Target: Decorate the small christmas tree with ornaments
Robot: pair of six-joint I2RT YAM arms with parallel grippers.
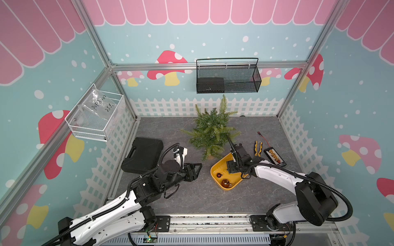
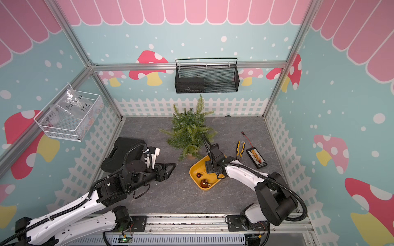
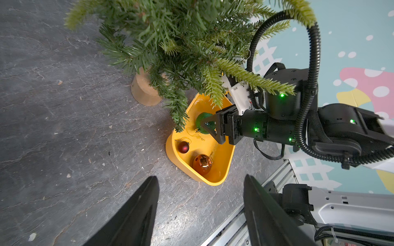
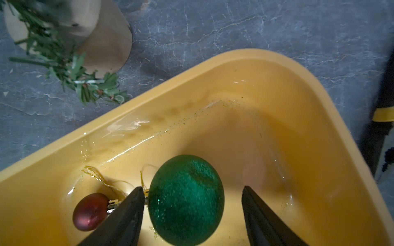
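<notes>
The small tree (image 1: 211,131) stands mid-table on a wooden base (image 3: 145,90). Before it sits a yellow tray (image 1: 217,180) holding a dark red bauble (image 3: 183,146), an orange shiny ornament (image 3: 202,164) and a large green glittery ornament (image 4: 186,198). My right gripper is down in the tray, open around the green ornament, whose top shows between the fingertips in the right wrist view. My left gripper (image 1: 197,170) hangs left of the tray, fingers apart, with bare table between them in the left wrist view.
A black case (image 1: 141,153) lies at the left. Pliers (image 1: 258,149) and a bit set (image 1: 275,156) lie right of the tray. A black basket (image 1: 240,82) and a white basket (image 1: 94,127) hang on the walls. Bare table is at the front.
</notes>
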